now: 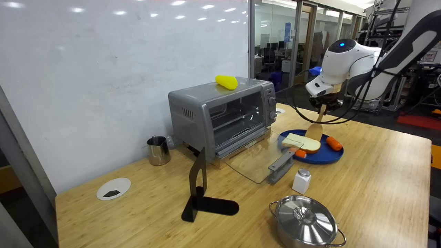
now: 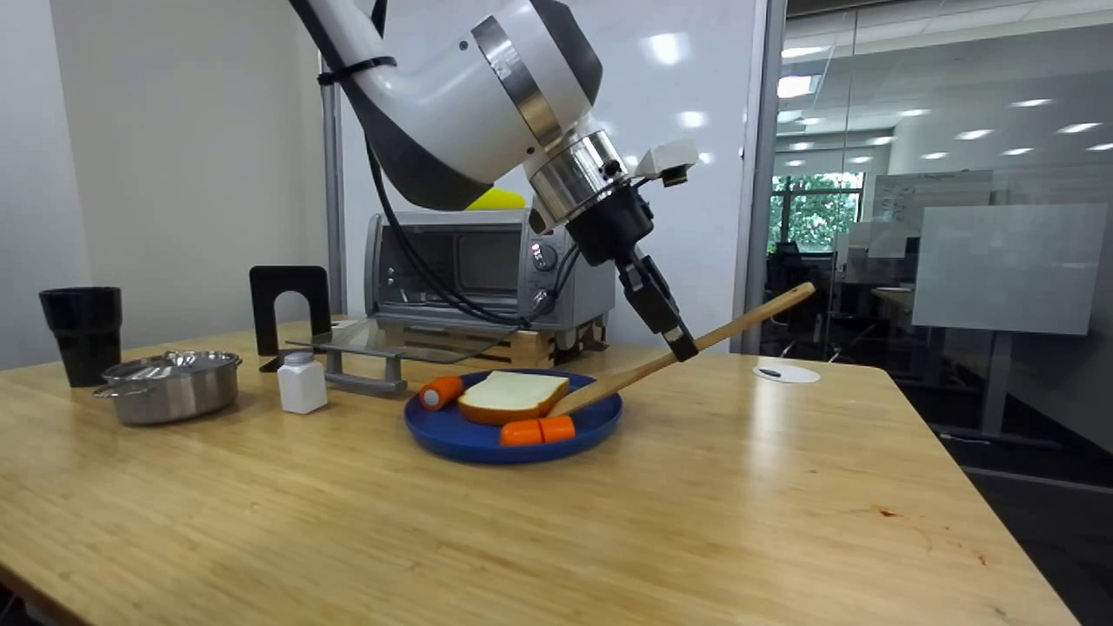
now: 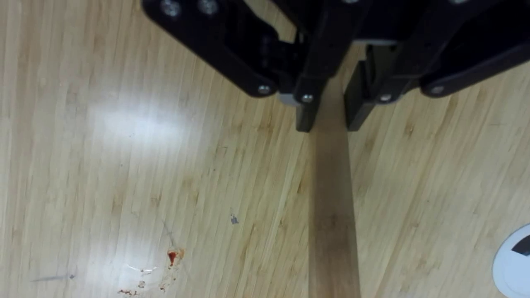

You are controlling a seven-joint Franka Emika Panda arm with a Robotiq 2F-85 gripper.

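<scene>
My gripper is shut on the handle of a wooden spatula [image 3: 333, 218], one finger on each side of it. In exterior view 2 the spatula [image 2: 652, 365] slants down to the left from the fingers, its blade end at the right side of the bread slice [image 2: 513, 395]. The bread lies flat on the blue plate [image 2: 459, 443] between orange carrot pieces [image 2: 537, 429]. Exterior view 1 shows the blade [image 1: 315, 131] at the bread's far edge; whether its tip is under the bread cannot be told.
Left of the plate, the toaster oven [image 1: 194, 120] has its glass door [image 1: 258, 161] lowered. A white shaker [image 1: 301, 182] and a lidded pot [image 1: 306, 221] stand nearer the front. The table's right side is clear.
</scene>
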